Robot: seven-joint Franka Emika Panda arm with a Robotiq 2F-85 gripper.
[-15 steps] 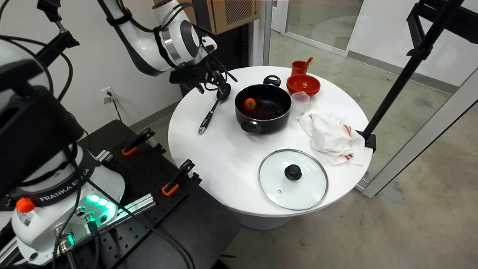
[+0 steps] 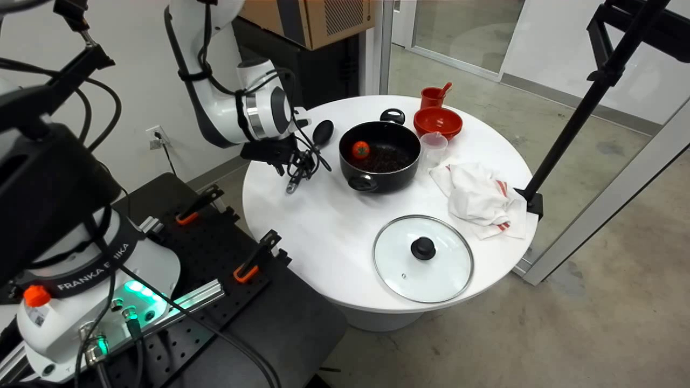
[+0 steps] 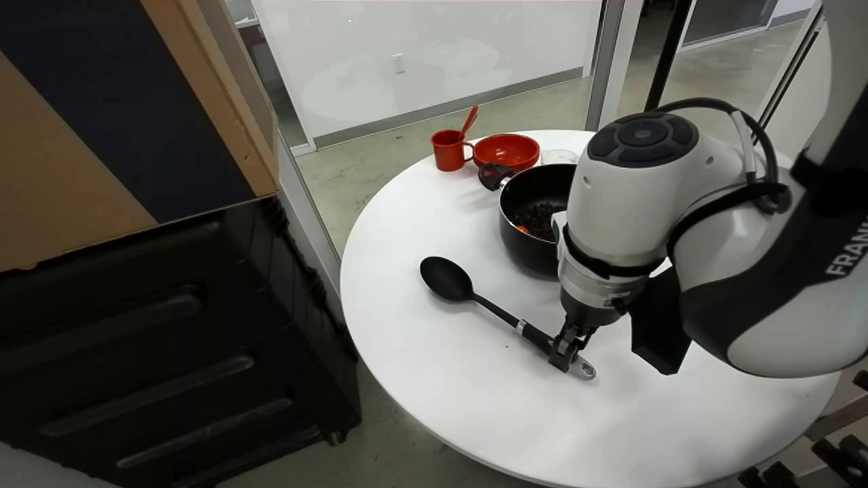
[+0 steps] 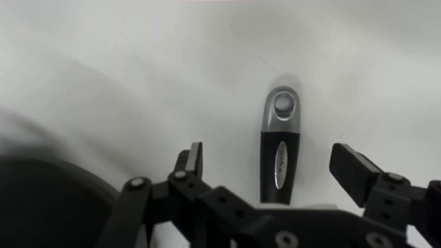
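A black spoon (image 3: 445,279) lies flat on the white table, its handle (image 4: 279,165) running beneath my gripper. In the wrist view the fingers stand wide apart, one finger (image 4: 195,159) left of the handle and the other finger (image 4: 351,171) to its right, neither touching it. The silver handle end (image 4: 284,109) points away past the fingertips. From exterior view 1, the gripper (image 2: 298,171) hides much of the handle, while the spoon's bowl (image 2: 323,132) shows behind it.
Close beside the gripper stands a black pot (image 2: 381,181) with a tomato (image 2: 360,150) inside. Behind it are a red bowl (image 2: 437,123), red cup (image 2: 430,98) and clear cup (image 2: 433,150). A glass lid (image 2: 401,258) and white towel (image 2: 478,200) lie on the right. The table's front left is bare.
My arm has come down from above the spoon's bowl end toward its handle. The spoon, pot and other tableware have stayed where they were.
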